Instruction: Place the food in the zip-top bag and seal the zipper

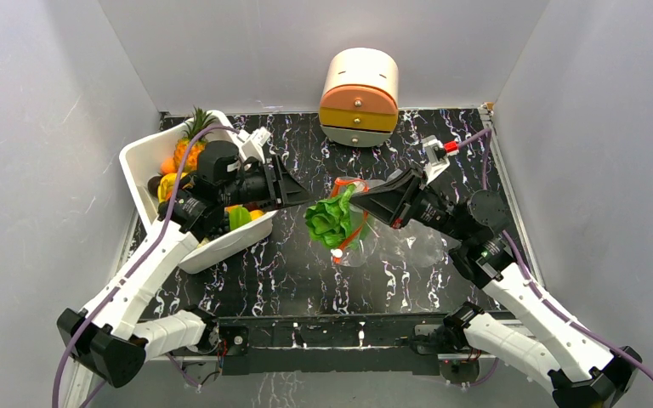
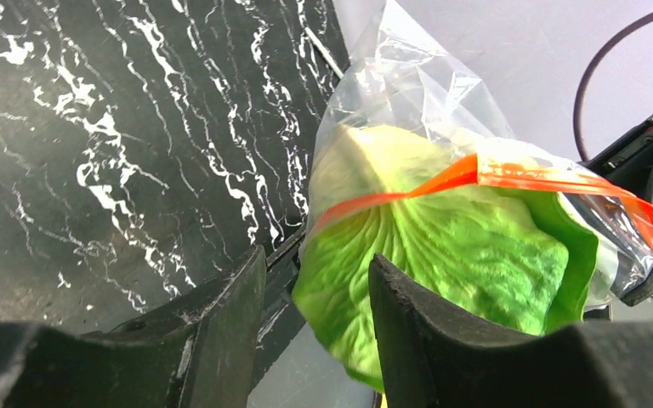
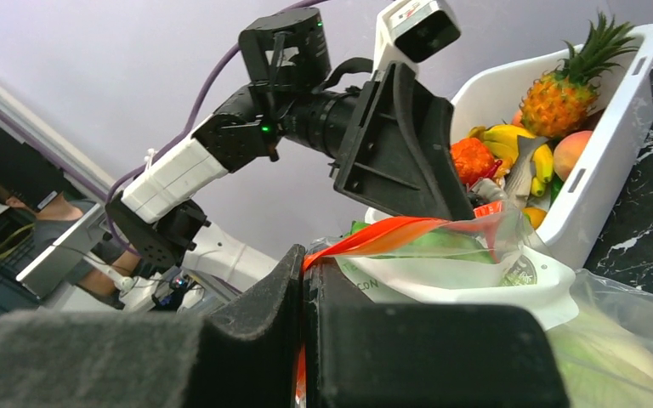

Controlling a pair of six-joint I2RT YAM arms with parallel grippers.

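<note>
My right gripper is shut on the orange zipper edge of the clear bag, holding it above the centre of the counter. Leafy green lettuce sits partly inside the bag, its leaves spilling out at the opening toward the left. The orange strip crosses over the lettuce. My left gripper is part open just left of the bag; in the left wrist view its fingertips are close to the lettuce leaf, with nothing clearly between them.
A white bin of toy fruit and vegetables stands at the left. A small drawer box is at the back. The black marble counter is clear at the front.
</note>
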